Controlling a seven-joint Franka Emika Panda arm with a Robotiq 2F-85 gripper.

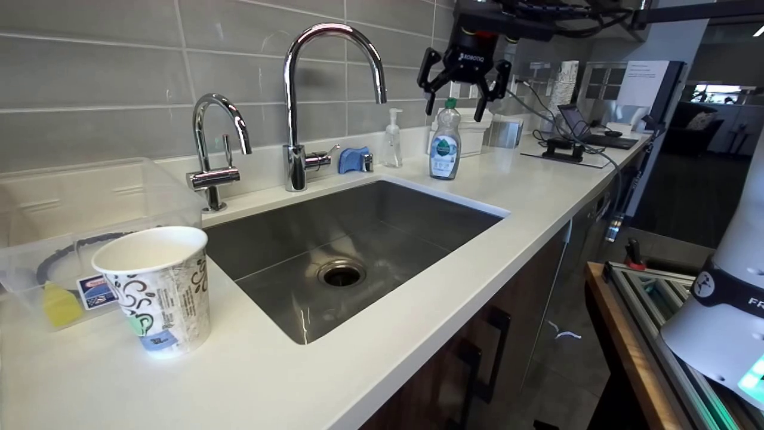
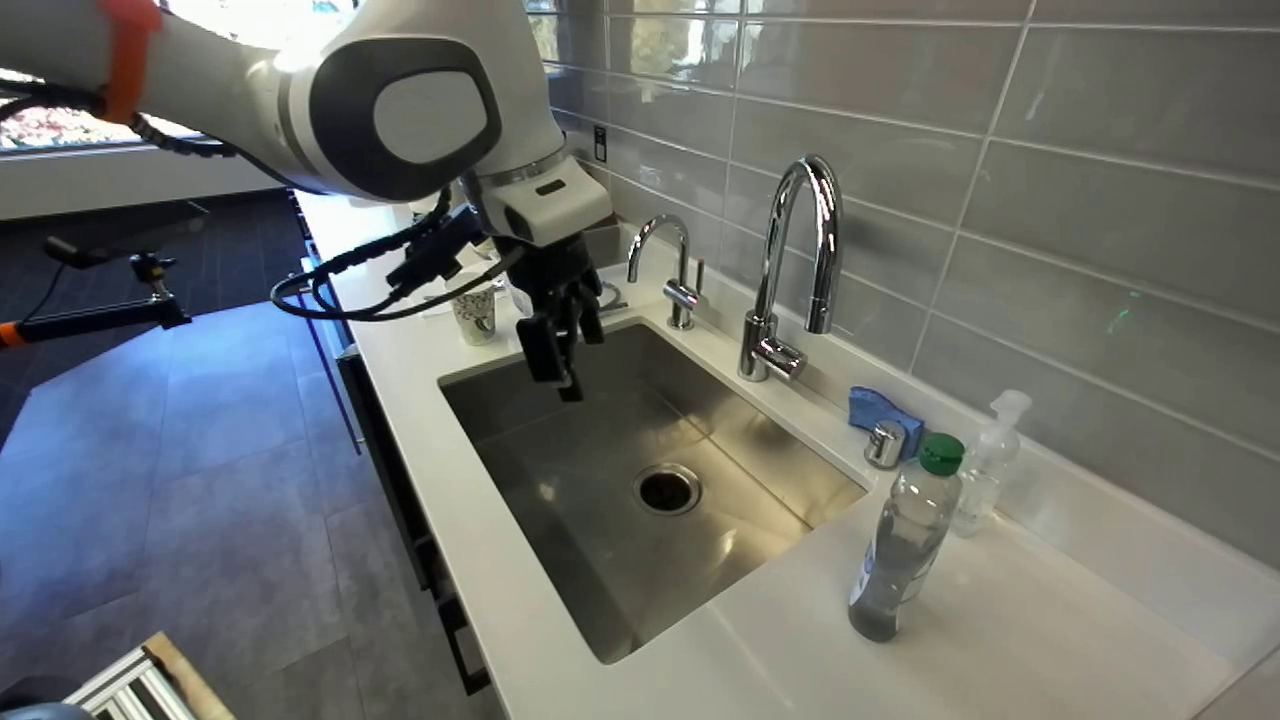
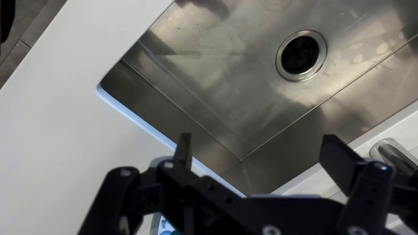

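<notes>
My gripper [image 1: 455,106] hangs in the air above the sink, towards its far end in exterior view 1, fingers apart and nothing between them. A clear dish soap bottle [image 1: 444,147] with a green cap stands upright on the counter just below it in that view. In the wrist view the open fingers [image 3: 340,164] spread over a corner of the steel sink [image 3: 219,90], and part of the soap bottle [image 3: 164,226] peeks out beneath the gripper body. A patterned paper cup [image 1: 161,301] stands upright at the sink's near side. Inside the sink only the drain [image 1: 341,273] shows.
Along the wall stand a small tap [image 1: 215,175], a tall arched tap [image 1: 293,157], a blue sponge [image 1: 351,160] and a pump bottle [image 1: 391,143]. A clear plastic bin [image 1: 107,186] sits beside the cup. Cables and a laptop [image 1: 594,132] occupy the far counter.
</notes>
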